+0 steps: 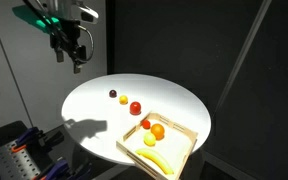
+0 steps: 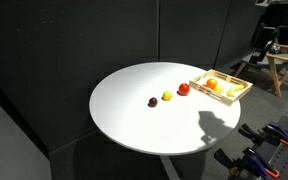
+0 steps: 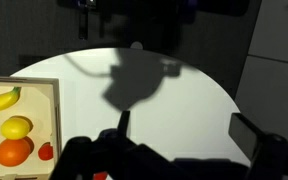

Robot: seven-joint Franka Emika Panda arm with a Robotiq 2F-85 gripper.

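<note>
A wooden tray [image 1: 189, 147] sits on the white table, holding a yellow banana [image 1: 157, 160], a lemon [image 1: 150, 140], an orange [image 1: 158, 131] and a small red fruit [image 1: 146, 124]. Outside it, in a loose row, lie a red round fruit [image 2: 184, 88], a yellow fruit [image 2: 167, 96] and a dark purple fruit [image 2: 153, 102]. High above the table's near side hangs my gripper, open, its fingers wide apart with nothing between them. In the wrist view the tray [image 3: 57, 100] is to the left, and a red fruit [image 3: 99, 176] is partly hidden at the bottom edge.
Bare white tabletop [image 2: 134, 120] spreads around the loose fruit. The table's rounded edge [image 3: 229, 97] curves along the right in the wrist view, with dark floor beyond. A wooden chair [image 2: 280, 70] stands behind the tray's far side.
</note>
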